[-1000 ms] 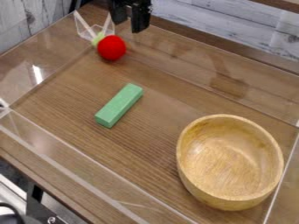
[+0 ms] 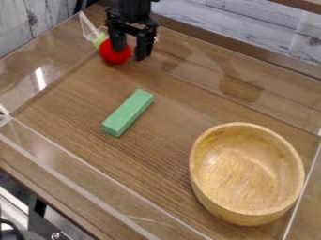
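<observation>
The black gripper (image 2: 131, 45) is low at the top of the camera view, open, with its fingers around or just over a red round object (image 2: 115, 54). A pale green and white item (image 2: 98, 35) lies behind the red object, partly hidden. Whether the fingers touch the red object is unclear.
A green block (image 2: 128, 112) lies left of centre on the wooden table (image 2: 226, 75). A wide yellow bowl (image 2: 245, 172) takes up the lower right. The middle and upper right of the table are clear. The table's edge runs along the lower left.
The gripper has come down from the top edge to the red object. The red object appears slightly shifted left; the block and bowl are unchanged.
</observation>
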